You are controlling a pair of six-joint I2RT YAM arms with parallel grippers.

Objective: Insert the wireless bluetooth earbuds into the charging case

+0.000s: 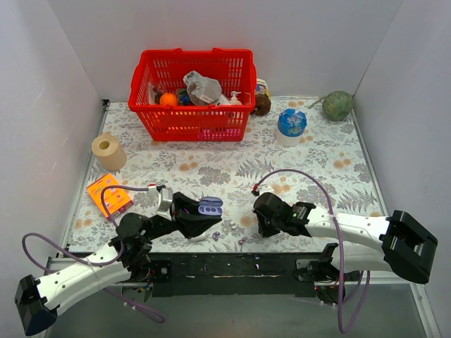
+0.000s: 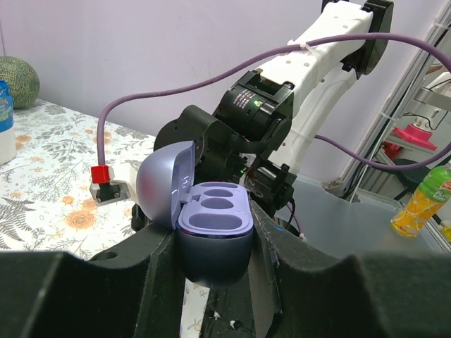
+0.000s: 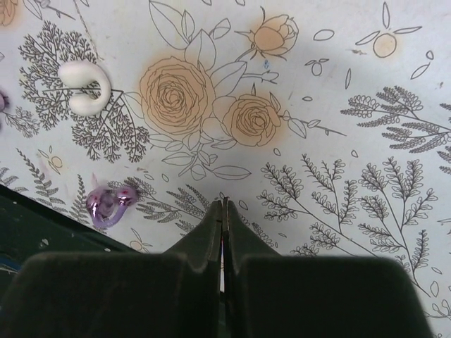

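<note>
The charging case (image 2: 215, 243), glossy lavender with its lid raised and its earbud hollows empty, is clamped upright by my left gripper, clear of the table. Fully closed, my right gripper points down at the table with bare fingertips. A purple ear-clip earbud (image 3: 110, 205) lies on the cloth, outside those fingers and to their left in the right wrist view. Another purple earbud (image 3: 2, 103) is cut by that view's left edge. In the top view, purple earbuds (image 1: 216, 236) lie between the two arms.
A white C-shaped piece (image 3: 88, 86) lies near the purple earbuds. The table's dark front edge (image 3: 42, 232) runs close by them. Farther back stand a red basket (image 1: 194, 134), a blue-topped jar (image 1: 291, 127) and a tape roll (image 1: 109, 151). Mid-table is free.
</note>
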